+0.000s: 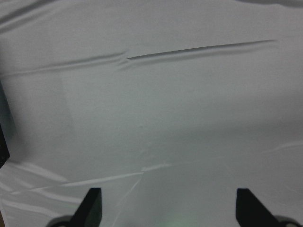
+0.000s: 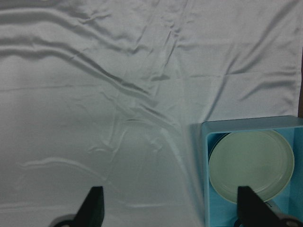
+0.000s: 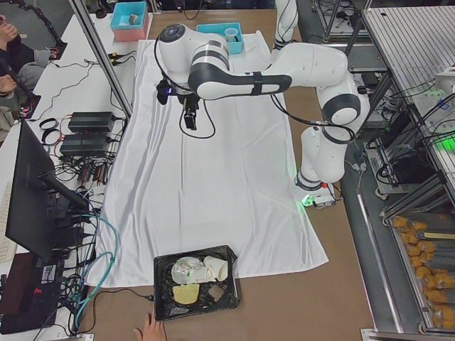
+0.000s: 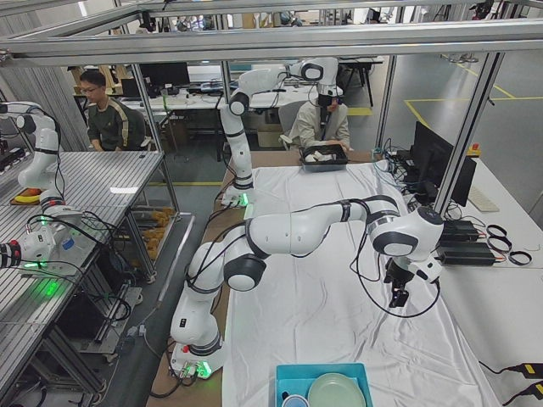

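My left gripper is open over bare white cloth (image 1: 151, 104), nothing between its fingertips. In the camera left view its arm reaches across the upper middle of the cloth (image 3: 206, 199). My right gripper is also open and empty, above the cloth beside a blue bin (image 2: 206, 165) that holds a pale green plate (image 2: 251, 163). The bin (image 4: 288, 373) also shows at the near edge in the camera right view, with a blue-rimmed cup (image 4: 295, 400) in it.
A black tray (image 3: 162, 284) with a yellow sponge, white cups and crumpled plastic sits at the opposite end of the cloth. Monitors, cables and a metal post line one side. The middle of the cloth is clear.
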